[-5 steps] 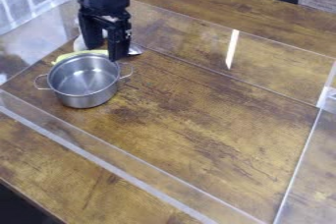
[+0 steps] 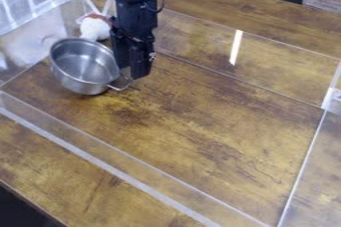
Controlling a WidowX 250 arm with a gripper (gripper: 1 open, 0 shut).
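Observation:
A steel pot (image 2: 83, 67) with wire side handles sits at the left of the wooden surface. The black gripper (image 2: 131, 60) is low at the pot's right rim, by its handle; whether its fingers touch or hold the pot cannot be told. A white object (image 2: 94, 26) lies behind the pot, partly hidden by it and the arm.
Clear low walls enclose the work area on the wooden table (image 2: 213, 131), with a white-railed edge at the upper left. The middle and right of the surface are clear.
The gripper has come down and a little right to the pot's right side. The pot has moved slightly up in the picture and changed angle.

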